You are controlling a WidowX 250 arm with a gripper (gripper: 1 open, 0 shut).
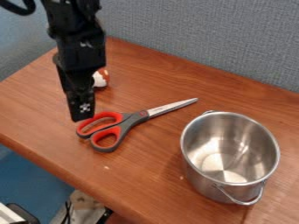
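Observation:
The black gripper [82, 109] hangs open from the upper left, just above and to the left of the red-handled scissors [117, 128]. The scissors lie on the wooden table, blades pointing right toward the back. A small white and orange object [100, 77] sits partly hidden behind the gripper. To the right stands a steel pot [229, 157] with a wire handle.
The wooden table [187, 79] has free room at the back and at the front left. Grey padded wall runs along the back. The table's left edge drops to a blue surface with cables at the lower left.

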